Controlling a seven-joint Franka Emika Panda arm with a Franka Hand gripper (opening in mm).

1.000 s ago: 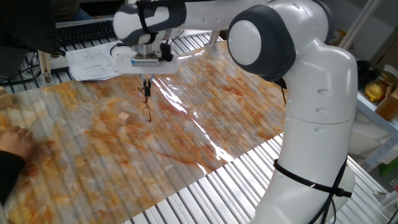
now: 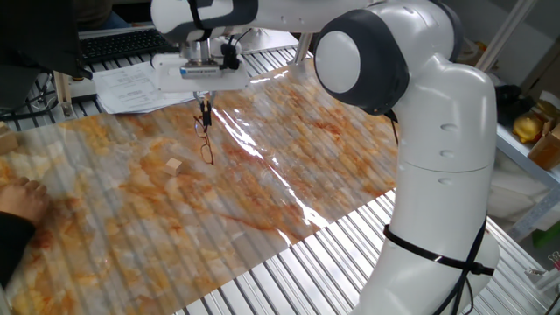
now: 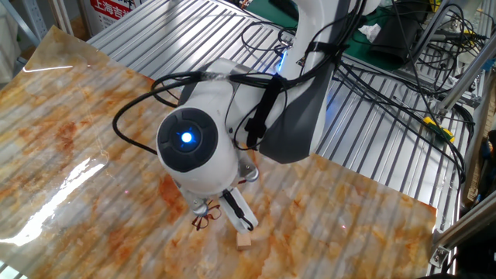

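Observation:
A pair of thin brown-framed glasses [image 2: 206,152] hangs below my gripper [image 2: 206,119], which is shut on the frame. One lens rim points down toward the table, and the glasses look clear of the marbled sheet. A small wooden block [image 2: 173,166] lies on the sheet to the left of the glasses in exterior view 1. From exterior view 2, the glasses [image 3: 206,218] show beneath the hand, with the block [image 3: 244,241] close by; the arm hides the fingertips there.
The marbled sheet [image 2: 105,219] covers most of the table and is largely bare. A person's hand [image 2: 24,199] rests at its left edge, near another wooden piece [image 2: 7,138]. Papers [image 2: 131,88] and a keyboard [image 2: 122,45] lie at the back.
In exterior view 1 the hand has shifted slightly left and up, carrying the glasses, which have turned a little. The block and the person's hand stay put.

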